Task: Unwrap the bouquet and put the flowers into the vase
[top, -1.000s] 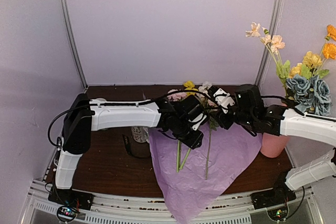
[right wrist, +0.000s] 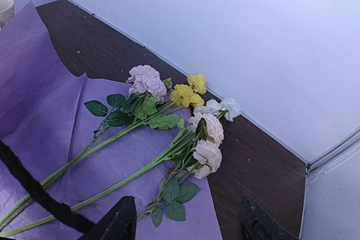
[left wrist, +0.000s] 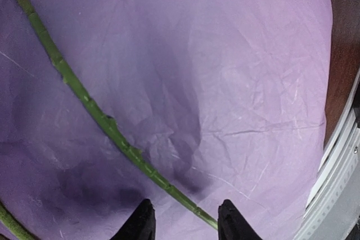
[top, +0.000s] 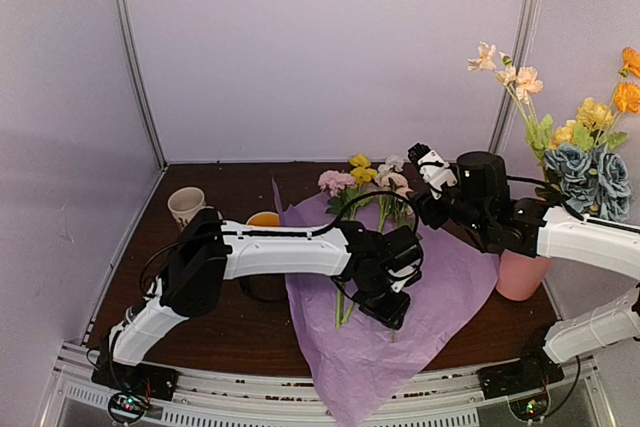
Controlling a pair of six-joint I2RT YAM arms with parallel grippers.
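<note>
On a sheet of purple paper [top: 440, 292] lie several flowers: pink blooms [top: 336, 181], yellow blooms [top: 362, 169] and white and pale pink ones [right wrist: 207, 159]. My left gripper [top: 396, 319] is low over the stems' near end. In the left wrist view its fingers stand apart, with the end of a green stem [left wrist: 115, 133] showing between the tips; no grip on it shows. My right gripper is open above the right part of the paper, the blooms beyond it, nothing between its fingers. The pink vase [top: 521, 275] at the right holds other flowers.
A white cup [top: 186, 205] stands at the back left. An orange-rimmed container [top: 263, 219] is partly hidden behind the left arm. Blue-grey, yellow and orange flowers [top: 588, 175] spread above the vase. Walls enclose the table.
My left gripper has moved toward the near right, down to the stem's end, and the left arm now uncovers the cup. The right gripper has shifted slightly up and away from the blooms.
</note>
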